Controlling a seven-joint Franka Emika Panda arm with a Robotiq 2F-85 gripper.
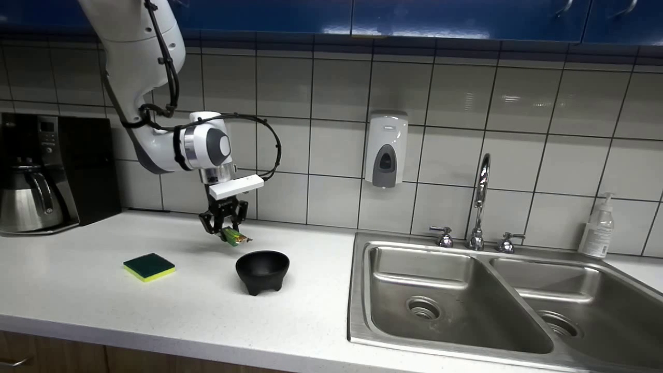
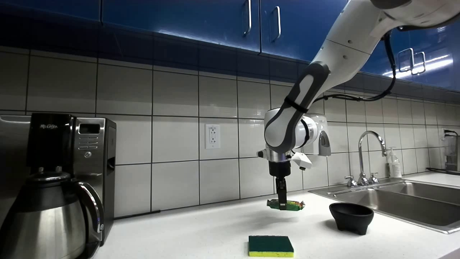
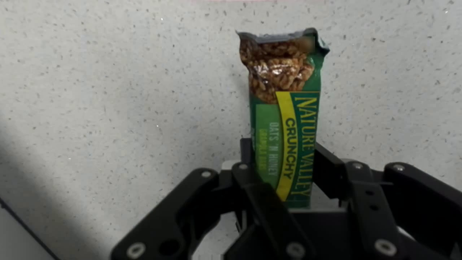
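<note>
A green Nature Valley granola bar [image 3: 286, 130] is pinched between the fingers of my gripper, its far end sticking out past them. In exterior view 2 the bar [image 2: 294, 205] lies roughly level above the white counter, with my gripper [image 2: 283, 204] pointing down. Exterior view 1 has the gripper [image 1: 227, 230] behind and left of a black footed bowl [image 1: 262, 273]. The bowl's inside looks empty as far as it shows. A green and yellow sponge [image 1: 149, 267] lies flat to the left of the bowl.
A coffee maker [image 1: 87, 168] stands at the left against the tiled wall. To the right are a steel double sink [image 1: 357, 298], a faucet [image 1: 481, 199] and a soap bottle [image 1: 597, 230]. The counter [image 1: 186, 304] is clear in front of the sponge and bowl.
</note>
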